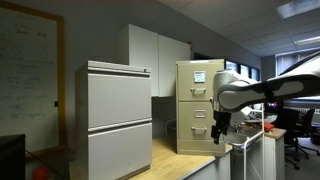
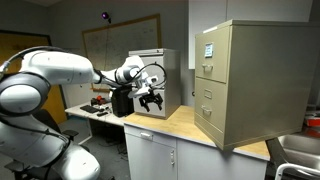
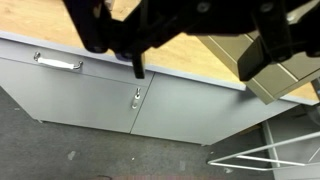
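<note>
My gripper stands open over the front edge of the wooden counter, and nothing shows between its dark fingers. A two-drawer tan file cabinet (image 1: 200, 105) stands upright on the counter; both drawers look shut. In exterior view 1 the gripper (image 1: 220, 130) hangs by the cabinet's lower right side, overlapping it in the picture. Contact cannot be made out there. The wrist view shows a corner of the tan cabinet (image 3: 268, 80) at the right. A light grey two-drawer cabinet (image 1: 118, 110) also stands on the counter, its drawers shut.
Below the counter (image 2: 185, 128) are grey doors and a drawer with a metal handle (image 3: 58, 62). A white wire rack (image 3: 265, 155) stands at lower right in the wrist view. Clear counter lies between the two cabinets.
</note>
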